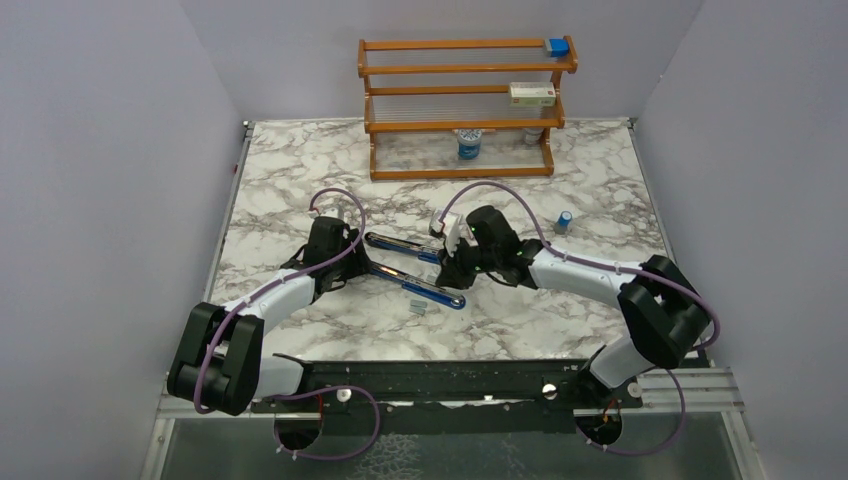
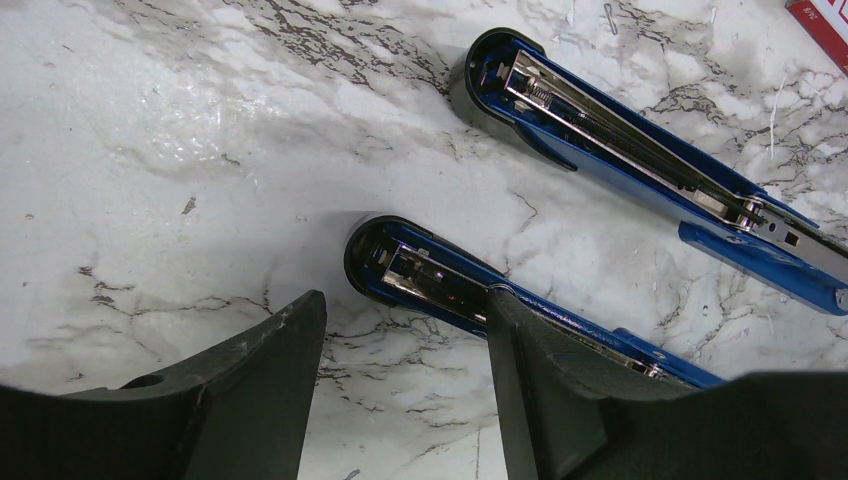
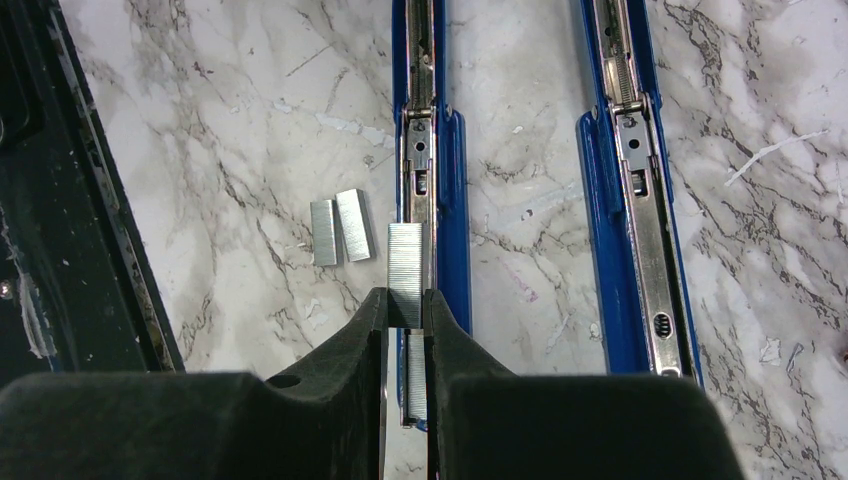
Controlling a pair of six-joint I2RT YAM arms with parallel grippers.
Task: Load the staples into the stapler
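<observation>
The near blue stapler (image 1: 417, 285) lies opened out flat on the marble table, its metal tray (image 3: 420, 190) facing up. A ribbed silver staple strip (image 3: 405, 265) is pinched by my right gripper, in line over that tray. Beyond the fingertips, another ribbed strip (image 3: 416, 380) shows at the tray's end; whether the two touch is unclear. My left gripper is open, its fingers apart around the stapler's rounded cover end (image 2: 372, 255). One left finger (image 2: 505, 330) overlaps the cover in the left wrist view; contact cannot be told.
A second opened blue stapler (image 3: 640, 220) lies parallel, farther back. Two short staple strips (image 3: 340, 228) rest on the table beside the near stapler. A wooden rack (image 1: 465, 125) stands at the back, and a small blue-capped item (image 1: 564, 220) at the right.
</observation>
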